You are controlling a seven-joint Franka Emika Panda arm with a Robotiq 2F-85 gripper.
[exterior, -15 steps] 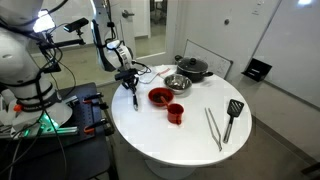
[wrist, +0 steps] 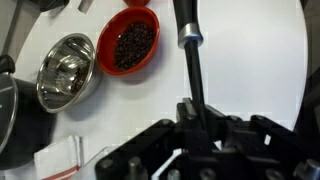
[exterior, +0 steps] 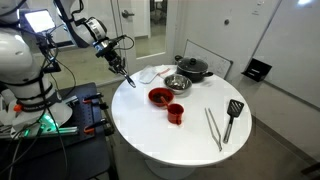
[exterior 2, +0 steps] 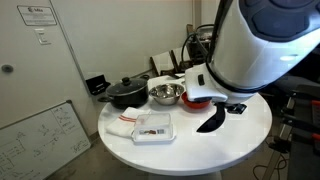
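Observation:
My gripper is shut on a long black utensil (wrist: pixel 193 62) with a metal collar, which runs up and out of the wrist view. In exterior view 1 the gripper (exterior: pixel 122 71) is at the table's left edge, and the utensil (exterior: pixel 130 81) points down from it. Exterior view 2 shows a broad dark end of the utensil (exterior 2: pixel 212 122) above the table's white surface. A red bowl (wrist: pixel 113 64) with dark small pieces in it stands apart from the gripper, beside a metal bowl (wrist: pixel 56 66).
Toward the back are a black lidded pot (exterior: pixel 190 67), a clear container (exterior 2: pixel 152 128) and a white cloth (exterior 2: pixel 121 123). A red mug (exterior: pixel 175 115) stands near the table's middle. Two thin sticks (exterior: pixel 213 128) and a black spatula (exterior: pixel 234 113) lie at right. The table's front is bare.
Over the last second my arm has drawn back to the left, carrying the utensil from above the table toward its left edge. The bowls, mug and pot have stayed put.

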